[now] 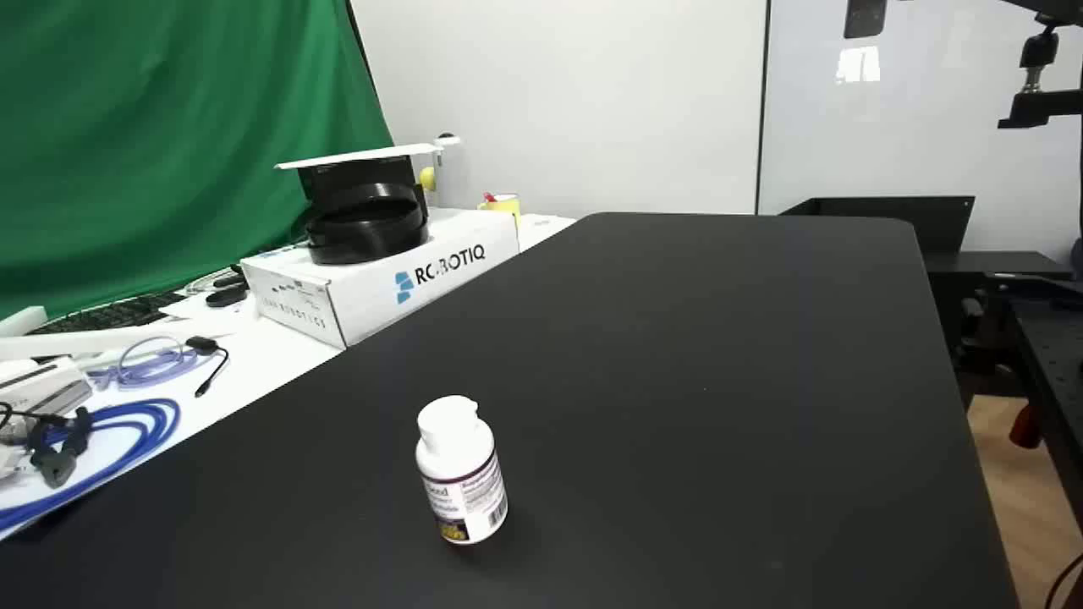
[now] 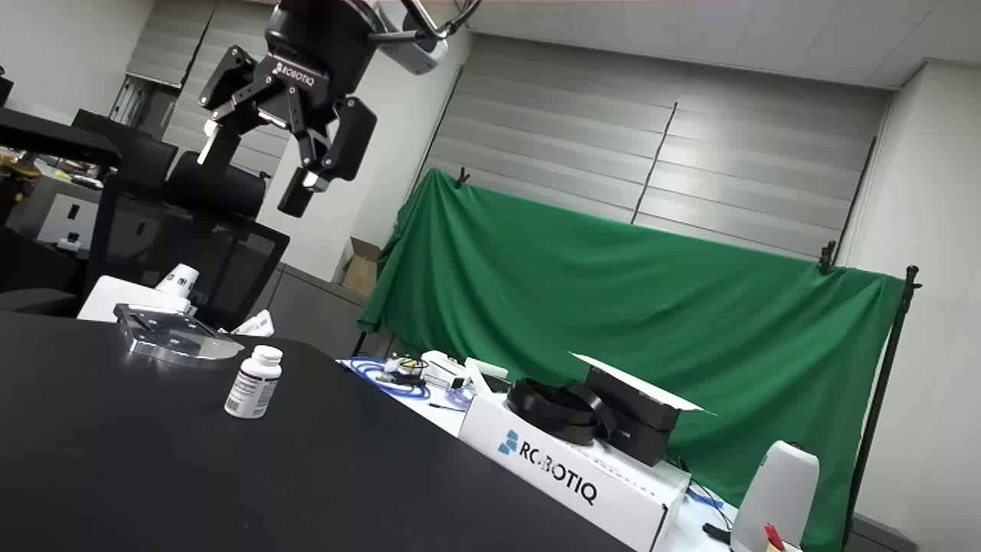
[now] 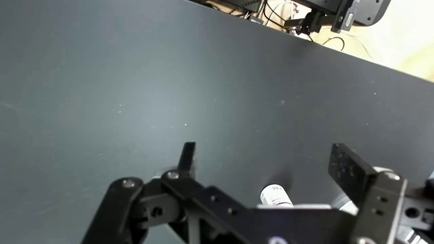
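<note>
A small white bottle (image 1: 462, 472) with a white cap and a printed label stands upright on the black table (image 1: 711, 406). In exterior view 2 the same bottle (image 2: 253, 382) is near the clear plate at the table's far side. High above the table hangs my gripper (image 2: 255, 176), open, with nothing between its fingers. From the wrist, the bottle (image 3: 276, 196) shows only in part below the gripper, its lower portion hidden by the black linkage. Exterior view 1 does include a fingertip of the gripper, at the top edge.
A clear plate-like fixture (image 2: 175, 333) rests on the table close to the bottle. Beside the table, a white Robotiq box (image 1: 381, 274) carries black items, and blue cables (image 1: 132, 436) lie coiled. Most of the tabletop is bare.
</note>
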